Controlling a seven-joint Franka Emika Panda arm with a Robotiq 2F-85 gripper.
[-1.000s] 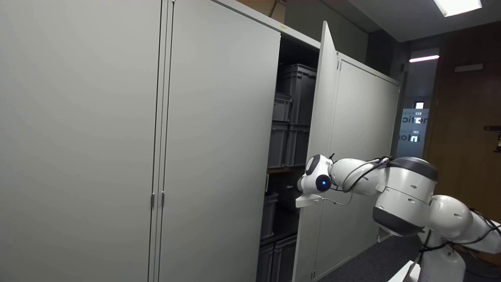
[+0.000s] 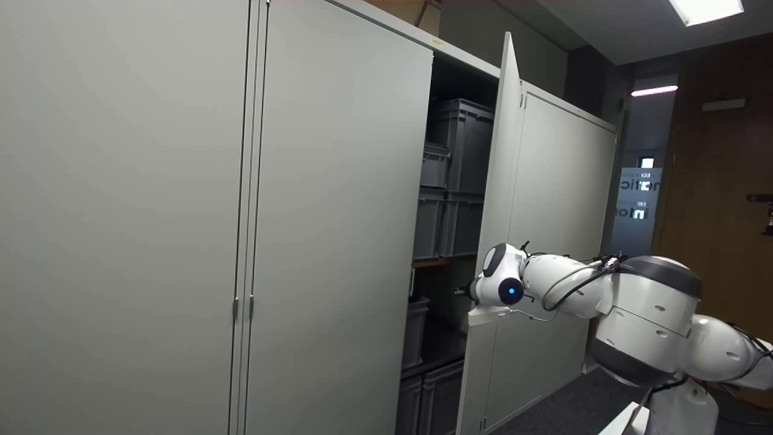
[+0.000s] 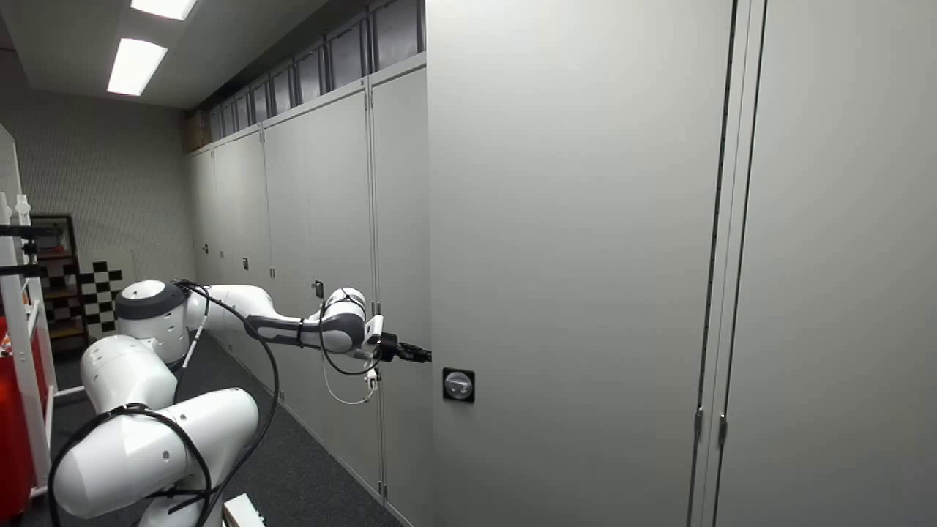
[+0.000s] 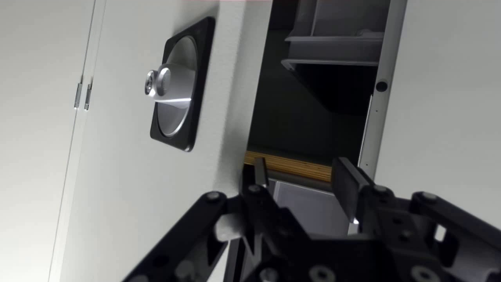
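A tall light-grey cabinet door (image 2: 500, 167) stands ajar, its black-framed latch (image 4: 181, 84) near the free edge. In exterior view 1 my gripper (image 2: 461, 291) is at that edge, at the opening. My gripper is part open in the wrist view, and the gap shows only the cabinet interior. One finger (image 4: 260, 173) is close beside the door's edge; whether it touches cannot be told. The other finger (image 4: 346, 185) is nearer the neighbouring closed door (image 4: 451, 103). Exterior view 2 shows the fingers reaching the edge of the door (image 3: 580, 219), their tips hidden.
Grey bins (image 2: 464, 145) fill the cabinet shelves. A wooden shelf edge (image 4: 300, 167) crosses the opening. More closed cabinet doors (image 3: 316, 184) line the wall behind the arm. Dark floor (image 3: 307, 457) lies clear along the cabinets.
The arm has shifted right and slightly down in exterior view 1. The door's free edge has also moved a little to the right, widening the opening. Dark fingers now show more clearly.
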